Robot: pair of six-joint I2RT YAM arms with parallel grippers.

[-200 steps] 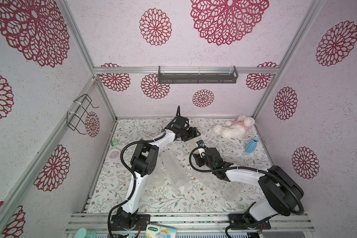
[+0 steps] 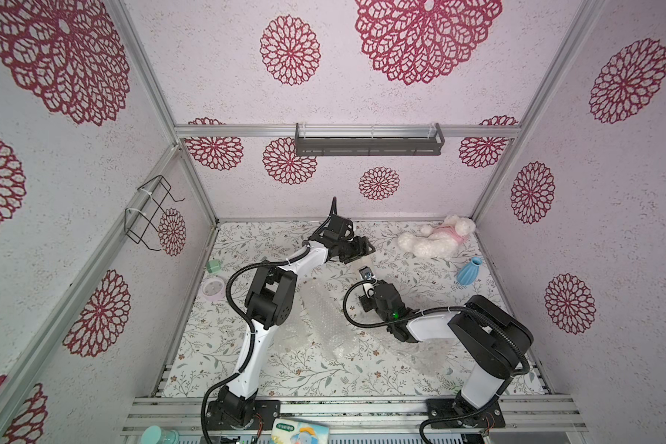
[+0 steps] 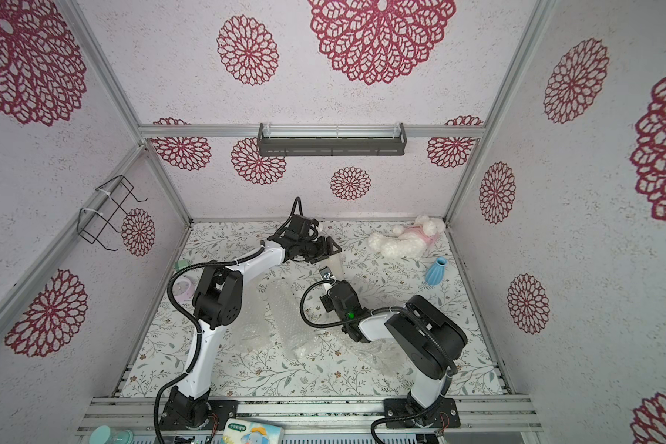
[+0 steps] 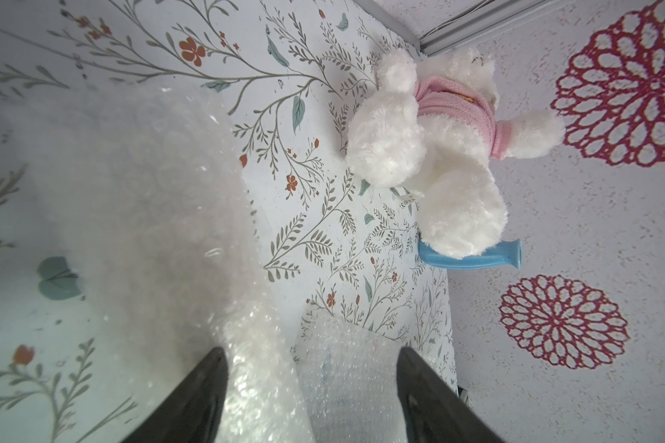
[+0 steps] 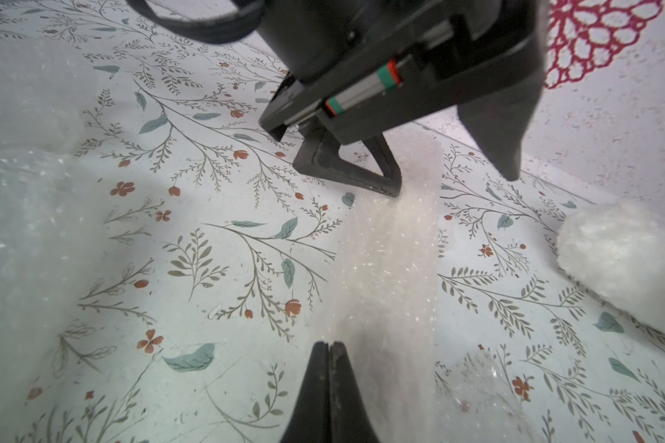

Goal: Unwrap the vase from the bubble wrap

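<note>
A ribbed blue vase stands bare at the right of the table. Clear bubble wrap lies in several pieces, one strip mid-table and another strip running from back to front beneath both grippers. Over the far part of that strip my left gripper stands open, its fingers well apart with nothing seen gripped. My right gripper is shut over the near part of the same strip, fingertips together and no wrap visible between them; whether they touch it, I cannot tell.
A white plush toy in pink lies at the back right, near the vase. At the left are a pink ring and a small green block. More wrap spreads under the right forearm. The grippers are close together.
The right arm has swung left and slightly toward the front, its elbow drawing inward from the right. The left arm, vase and plush toy look unmoved.
</note>
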